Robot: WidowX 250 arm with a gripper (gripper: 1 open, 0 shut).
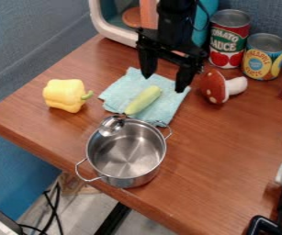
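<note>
My black gripper hangs over the back of a folded light-blue cloth, its two fingers spread open with nothing seen between them. A pale yellow corn-like item lies on the cloth. In front stands a steel pot, with a small shiny metal object at its back rim. A yellow pepper is at the left, and a red mushroom toy lies right of the gripper.
A tomato sauce can and another can stand at the back right, near a toy kitchen box. A black appliance edges the right. The table's middle right is clear.
</note>
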